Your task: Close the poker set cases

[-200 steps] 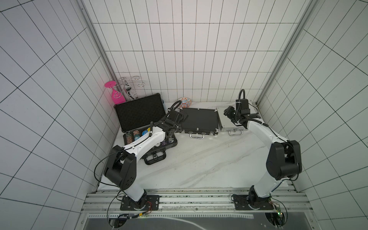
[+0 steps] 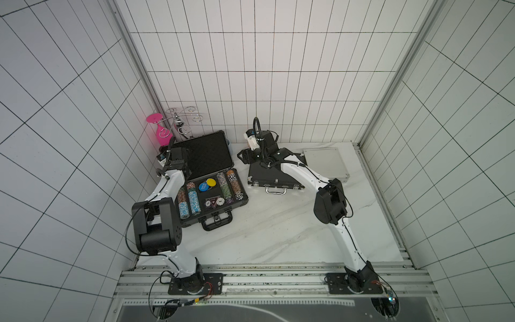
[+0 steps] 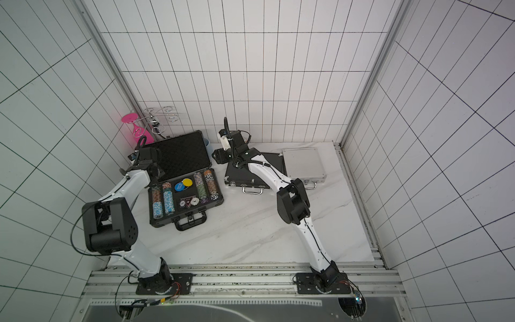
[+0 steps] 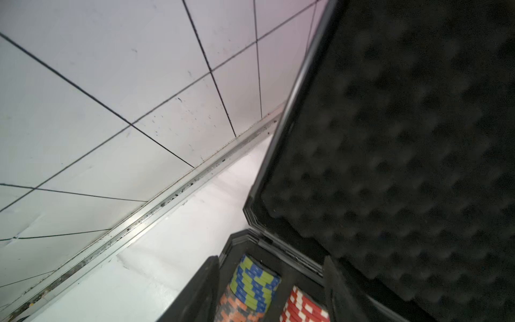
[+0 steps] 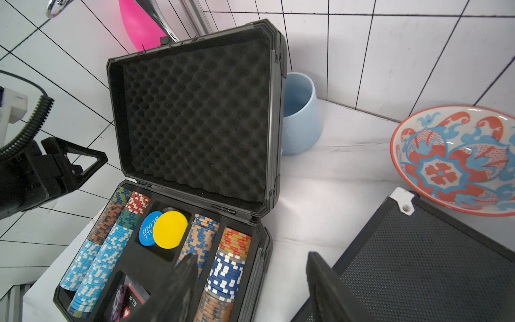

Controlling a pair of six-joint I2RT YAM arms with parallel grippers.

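An open black poker case stands at the left, its foam-lined lid (image 5: 195, 112) upright, chips, discs and cards in its base (image 2: 206, 201). My left gripper is open at the lid's left side, near the hinge corner. My right gripper is open over the gap between this case and a closed black case (image 5: 418, 257), nothing between its fingers. A closed silver case (image 2: 324, 163) lies at the right.
A pink vase (image 2: 163, 134) and metal stand are at the back left. A blue mug (image 5: 300, 118) and patterned bowl (image 5: 456, 155) sit behind the cases. The front middle is clear.
My left gripper has moved left from over the case base to the lid's left side. My right gripper has swept left from the silver case towards the open case.
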